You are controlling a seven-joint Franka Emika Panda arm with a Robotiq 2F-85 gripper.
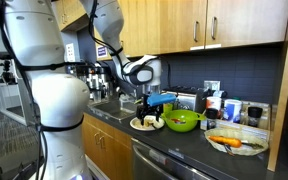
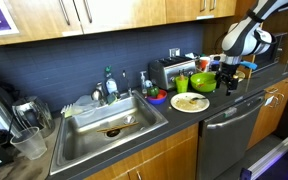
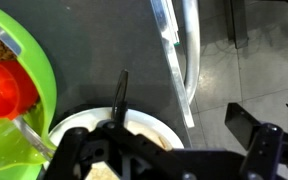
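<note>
My gripper (image 1: pixel 156 116) hangs over the counter close to the white plate and the green bowl. Its black fingers (image 3: pixel 249 130) stand wide apart in the wrist view, so it is open and empty. The white plate (image 2: pixel 184 102) carries some pale food and shows partly at the bottom of the wrist view. Near its rim a thin dark piece (image 3: pixel 121 95) sticks up, too unclear to name. Left of the fingers is the green bowl (image 3: pixel 46 85), holding a red scoop (image 3: pixel 4 88) and brown food.
A dishwasher handle (image 3: pixel 190 50) runs along the counter's front edge. A pale basket with a carrot (image 1: pixel 236 140) lies to the right. Behind stand a toaster (image 2: pixel 172 72) and several cups. The sink (image 2: pixel 104 125) is on the other side; dark counter (image 1: pixel 189 147) is bare in front.
</note>
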